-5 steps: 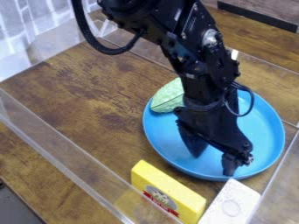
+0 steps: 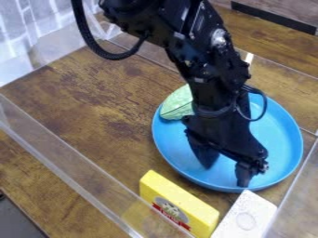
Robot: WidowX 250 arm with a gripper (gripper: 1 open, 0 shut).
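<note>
My black gripper is lowered into a round blue bowl at the centre right, its fingers open and spread over the bowl's floor. No object shows clearly between the fingers. A pale green leafy item lies at the back left of the bowl, partly behind the arm, apparently a cabbage or lettuce toy.
A yellow box lies in front of the bowl, with a white object to its right. Clear walls edge the wooden surface, whose left part is bare.
The gripper and arm have shifted very slightly; the bowl and the objects round it look the same.
</note>
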